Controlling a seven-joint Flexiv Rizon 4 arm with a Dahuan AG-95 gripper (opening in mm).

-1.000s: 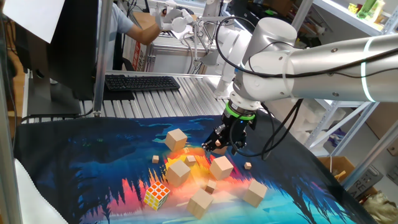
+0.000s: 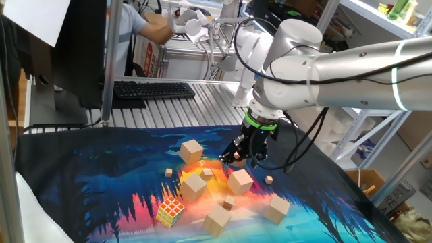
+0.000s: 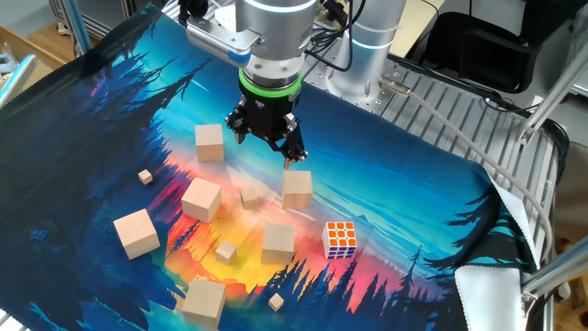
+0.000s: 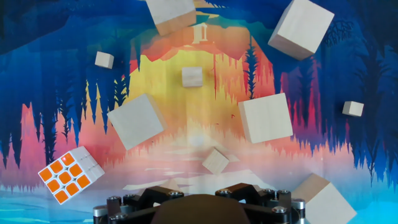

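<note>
My gripper [image 3: 268, 149] hangs above the printed cloth, its black fingers spread apart and nothing held between them. Along the bottom of the wrist view, the fingers [image 4: 249, 191] stand apart on either side of a dark rounded part. Several large plain wooden cubes lie below, among them one [image 4: 266, 118] right of centre and another [image 4: 137, 121] left of centre. Small wooden cubes are scattered between them, one [image 4: 216, 160] just ahead of the fingers. A Rubik's cube [image 4: 71, 175] with an orange top face rests at lower left. The gripper partly hides one large cube [image 2: 239, 163] in exterior view 1.
The colourful cloth [image 3: 413, 198] covers the table, with open space around the cube cluster. A keyboard [image 2: 154, 90] and a dark monitor [image 2: 67, 61] stand beyond its edge. Cables [image 2: 297, 152] loop beside the wrist. Someone's arm [image 2: 156, 32] shows in the background.
The robot arm, gripper and cubes look unmoved. Only the person's arm in the background has shifted slightly.
</note>
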